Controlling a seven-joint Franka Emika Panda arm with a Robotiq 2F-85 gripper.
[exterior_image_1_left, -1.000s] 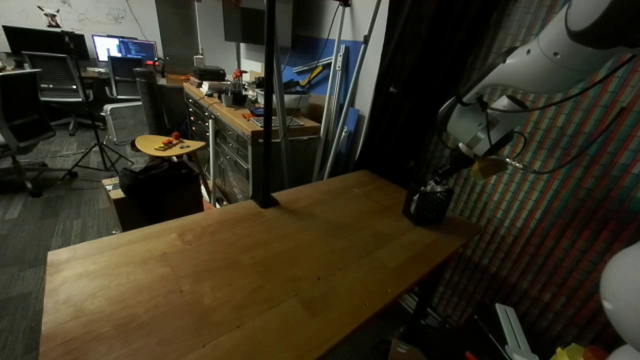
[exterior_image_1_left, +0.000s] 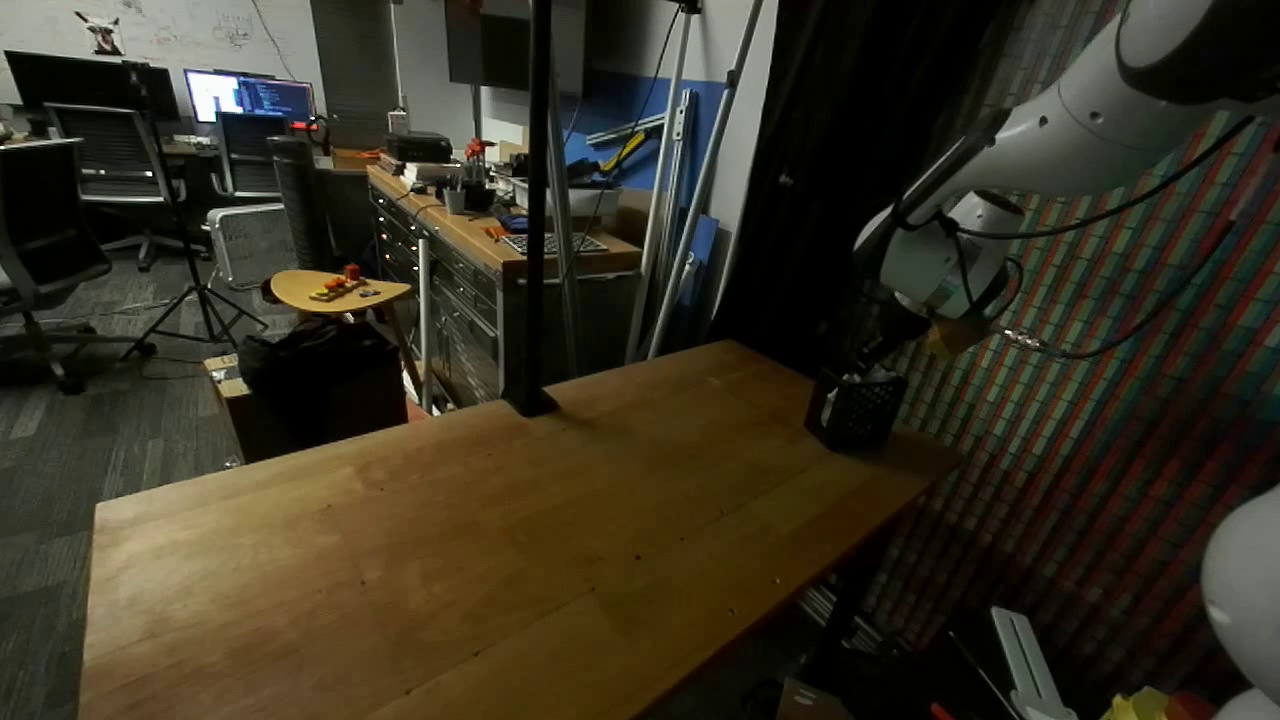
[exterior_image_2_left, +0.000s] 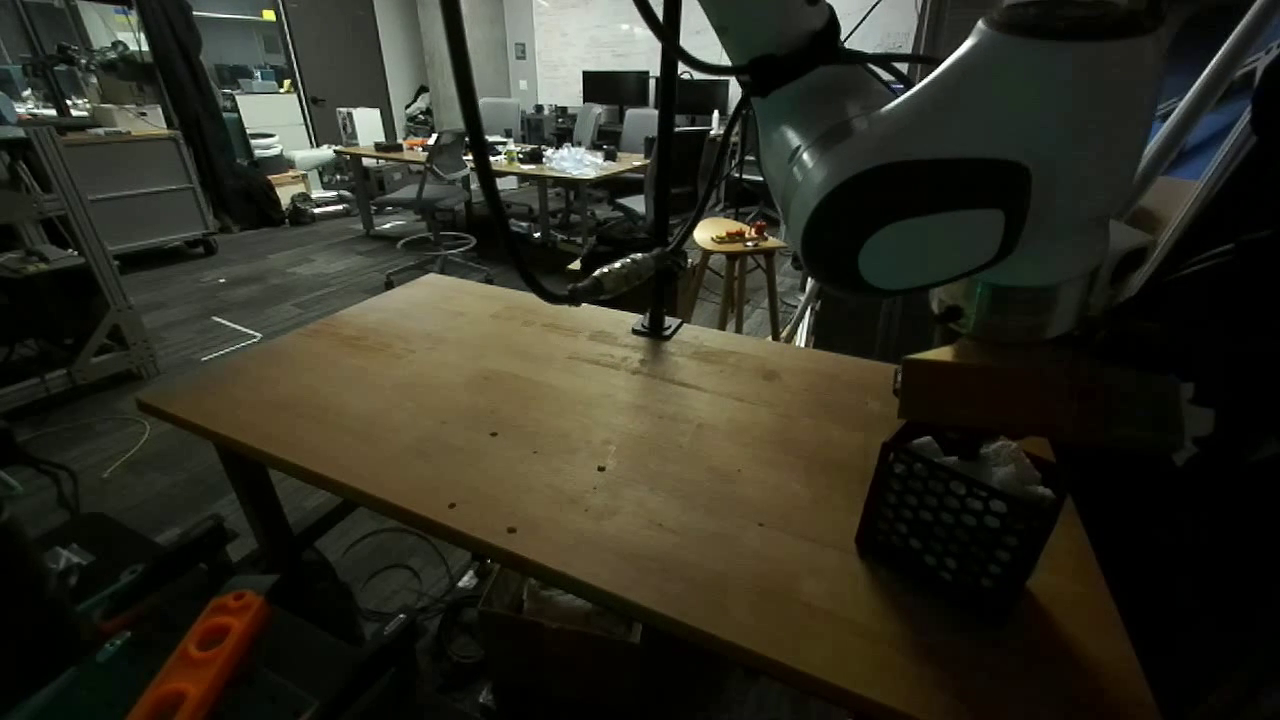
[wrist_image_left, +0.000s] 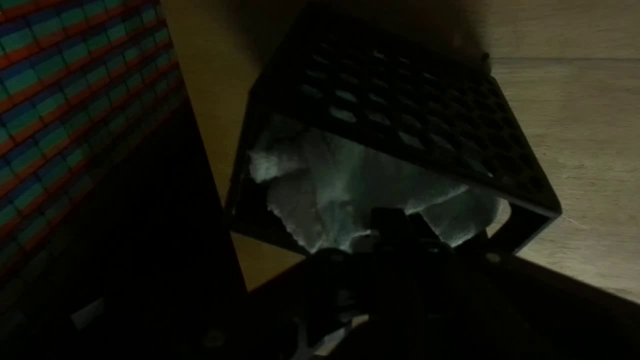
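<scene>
A black perforated basket (exterior_image_1_left: 855, 410) stands at the table's far right end, with crumpled pale cloth (exterior_image_2_left: 1005, 466) inside. Seen from the wrist, the cloth (wrist_image_left: 342, 174) fills much of the basket (wrist_image_left: 384, 102). My gripper reaches over the basket's opening, its dark fingertips in front of the cloth. The fingers look shut. Whether any edge of the cloth is pinched between them is too dark to tell. From exterior view 1, the gripper (exterior_image_1_left: 869, 358) tilts down at the basket's mouth; in exterior view 2 the arm's hardware hides it.
The wooden table (exterior_image_1_left: 480, 552) is bare apart from the basket. A black post (exterior_image_1_left: 536, 240) rises at its back edge. Close beside the basket end hangs a striped, patterned curtain (exterior_image_1_left: 1044, 396). Cables loop from the arm.
The arm's wrist has shifted left and turned steeper over the basket. The gripper's tips stay near the basket's mouth; the basket has not moved.
</scene>
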